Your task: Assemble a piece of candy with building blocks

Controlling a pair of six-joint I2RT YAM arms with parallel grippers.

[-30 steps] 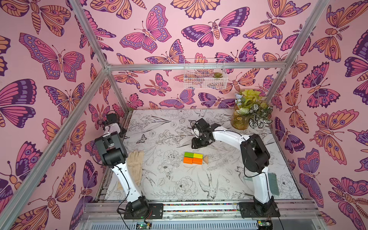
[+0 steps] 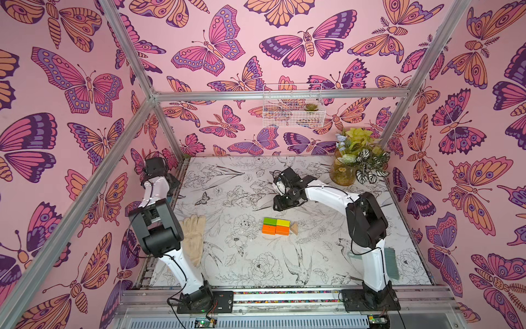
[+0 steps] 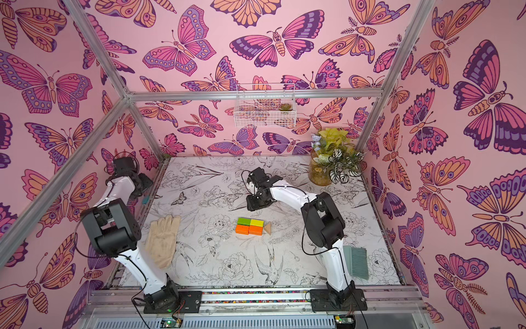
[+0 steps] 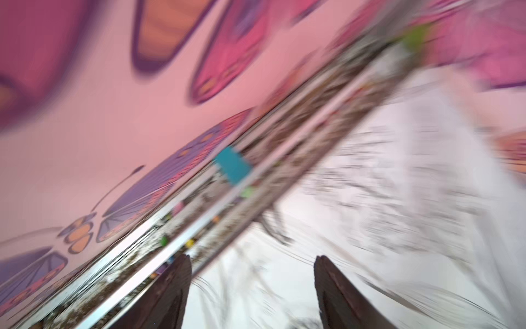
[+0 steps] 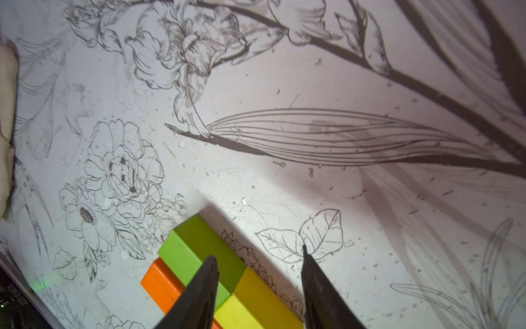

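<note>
A green block (image 2: pixel 270 221) and a yellow block (image 2: pixel 283 222) form the far row of a compact group. Two orange blocks, a left one (image 2: pixel 268 229) and a right one (image 2: pixel 282 230), form its near row. A wooden triangle (image 2: pixel 294 228) points inward at the right end. My right gripper is above and behind the group; its fingers stand apart, empty, and partly cover the blocks in its wrist view. Over the table's left edge my left gripper is open with nothing between its fingers.
Beige gloves (image 2: pixel 193 238) lie at the left near the left arm. A flower vase (image 2: pixel 343 173) stands at the back right, and a grey-green mat (image 3: pixel 356 262) is at the front right. Bare table surrounds the blocks.
The left arm's elbow has come forward and slightly left, and its gripper has shifted a little. The right arm has barely moved. The blocks lie where they were.
</note>
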